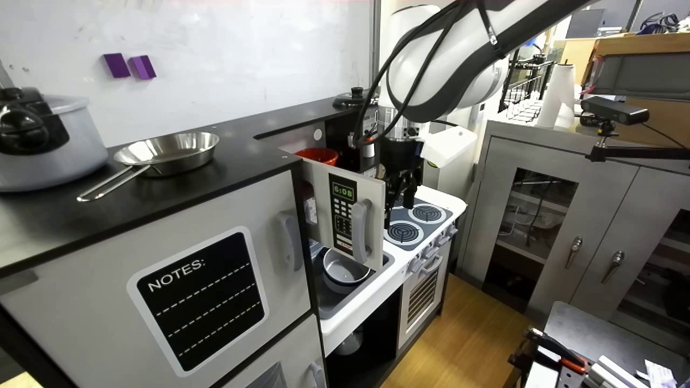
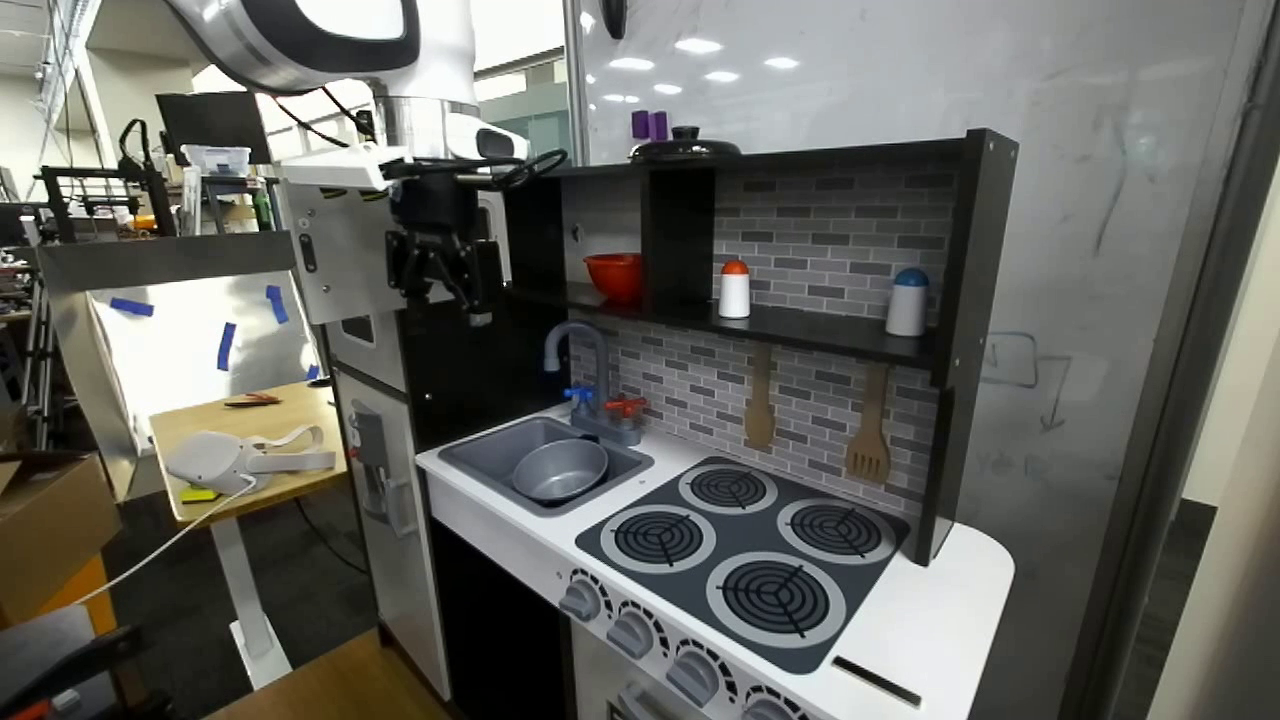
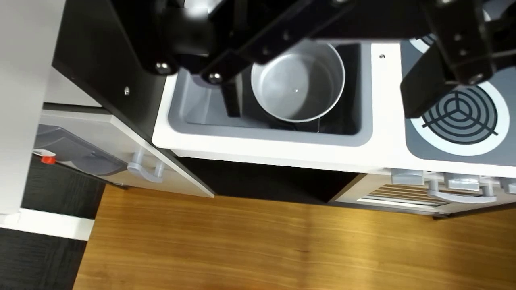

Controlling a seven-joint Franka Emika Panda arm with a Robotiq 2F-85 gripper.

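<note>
My gripper [image 1: 399,212] hangs pointing down just beyond the free edge of the swung-out microwave door [image 1: 352,213]. Its fingers are apart and empty in the wrist view, with one finger [image 3: 232,99] over the sink and the other finger [image 3: 419,89] over the stove. Below, a grey pot [image 3: 298,82] sits in the sink [image 2: 480,452], clear of the fingers. On the shelf inside the microwave opening rests a red bowl [image 2: 615,277]. Whether the gripper touches the door cannot be told.
The stove [image 2: 744,540] is bare. A white shaker with an orange top [image 2: 734,292] and one with a blue top [image 2: 908,304] stand on the shelf [image 2: 816,330]. On the black counter, a steel pan [image 1: 169,153] sits beside a large pot [image 1: 58,152]. A black lid [image 1: 357,98] lies farther back.
</note>
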